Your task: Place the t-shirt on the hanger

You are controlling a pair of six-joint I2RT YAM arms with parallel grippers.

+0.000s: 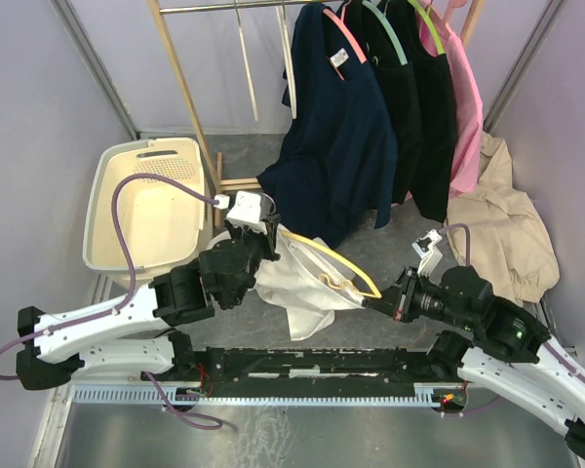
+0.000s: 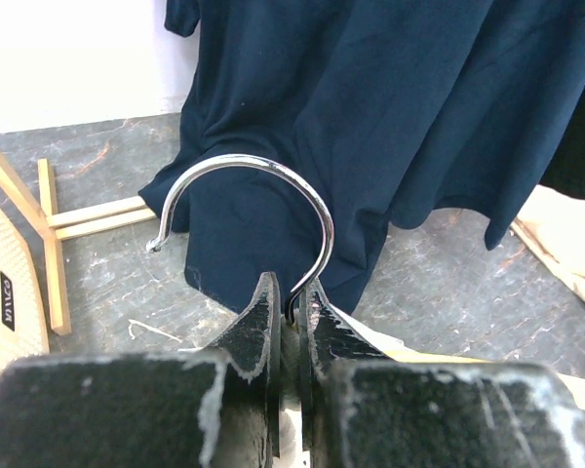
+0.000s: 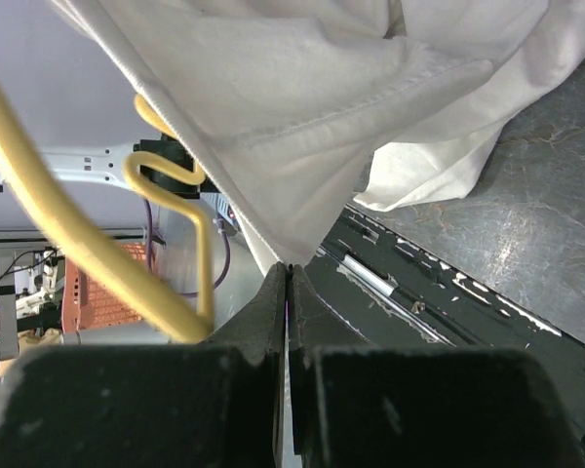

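Note:
My left gripper is shut on the stem of a hanger's metal hook [image 2: 324, 224]. The yellow hanger [image 1: 333, 255] runs from there down to the right, its free end near my right gripper. A white t-shirt [image 1: 300, 283] hangs beneath and around the hanger. In the right wrist view, my right gripper is shut with its tips at the edge of the white cloth [image 3: 302, 127]; a thin fold shows at the tips. The hanger's yellow end [image 3: 107, 253] lies left of those tips, outside the cloth edge there. The shirt's neck is hidden.
Behind stands a rack [image 1: 180, 73] with dark and pink garments and a few empty hangers. A cream basket [image 1: 99, 210] is at left; beige cloth [image 1: 507, 229] lies on the floor at right.

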